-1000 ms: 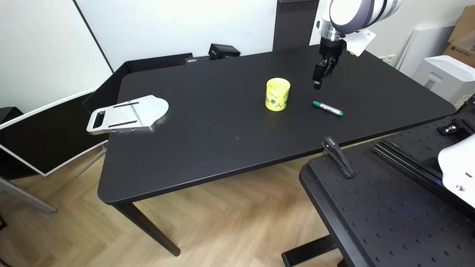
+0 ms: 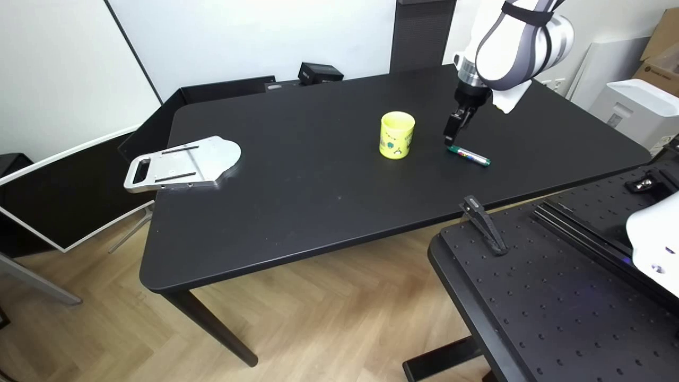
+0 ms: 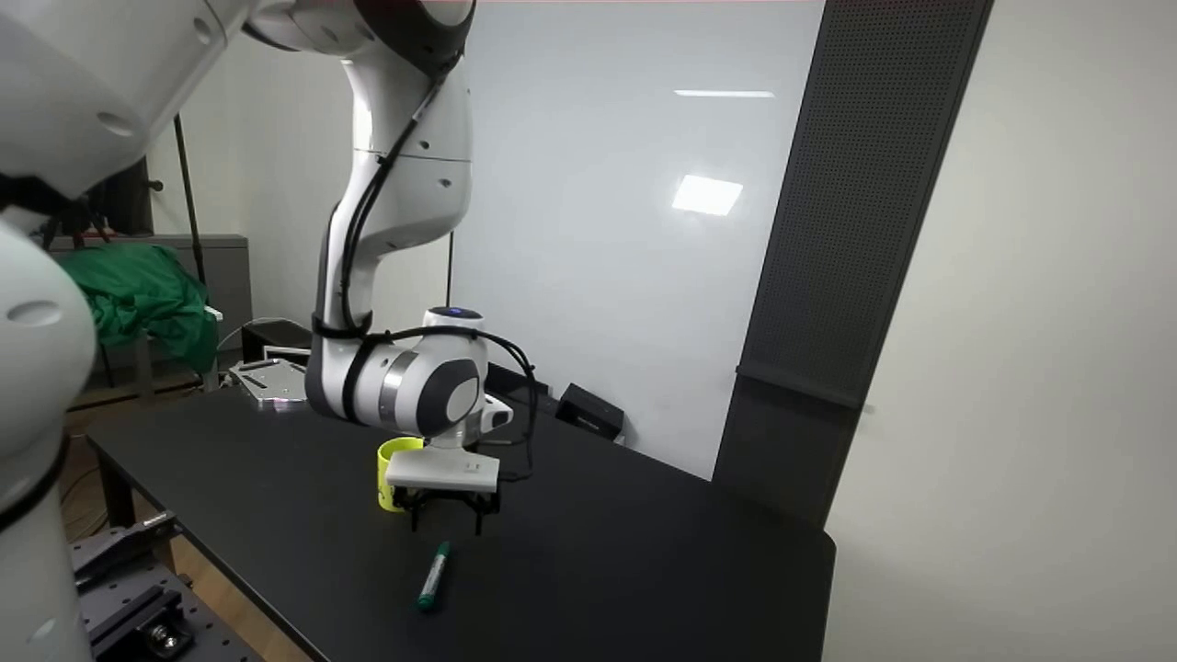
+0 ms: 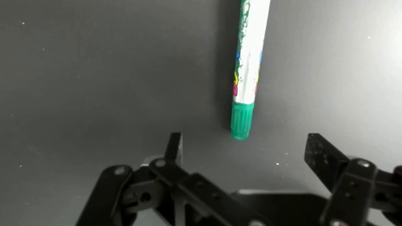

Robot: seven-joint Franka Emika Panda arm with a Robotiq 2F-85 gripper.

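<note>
A white marker with green ends (image 4: 247, 67) lies flat on the black table. In the wrist view its green cap points toward my gripper, between and just ahead of the two widely parted fingertips. The fingers are open and hold nothing. From the first exterior view, my gripper (image 2: 449, 141) hangs low over the table at the far end of the marker (image 2: 469, 155). A yellow cup (image 2: 395, 136) with printed figures stands upright to the left of both. The arm partly hides this cup (image 3: 393, 473) in the second exterior view.
A silver plate with a handle slot (image 2: 184, 164) rests at the table's left edge. Behind the table's back edge sits a black box (image 2: 319, 73). The front left of the black table (image 2: 286, 184) is clear. A perforated bench (image 2: 560, 280) stands in front on the right.
My gripper has come down toward the table and now sits lower, close to the marker's far end. The marker and the cup have stayed in place.
</note>
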